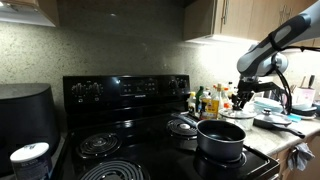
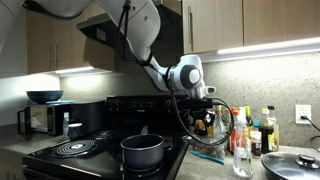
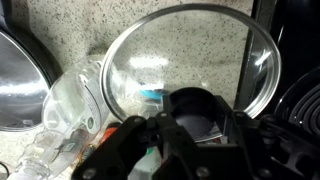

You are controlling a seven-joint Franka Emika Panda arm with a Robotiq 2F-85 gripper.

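A clear glass lid [image 3: 120, 75] with a metal rim and black knob [image 3: 196, 112] fills the middle of the wrist view. My gripper is shut on that knob. In exterior view 2 the lid [image 2: 237, 135] hangs tilted from the gripper [image 2: 198, 112], in front of the bottles. In exterior view 1 the gripper [image 1: 238, 102] is over the counter to the right of the stove. A black saucepan [image 1: 221, 138] stands uncovered on the stove's right side, its handle toward the back; the lid is apart from it.
Several bottles [image 2: 268, 128] crowd the counter beside the stove, close to the lid. A covered black pan [image 2: 290, 164] sits farther right. The left burners [image 1: 100, 145] are clear; a white canister [image 1: 31, 160] stands at the left.
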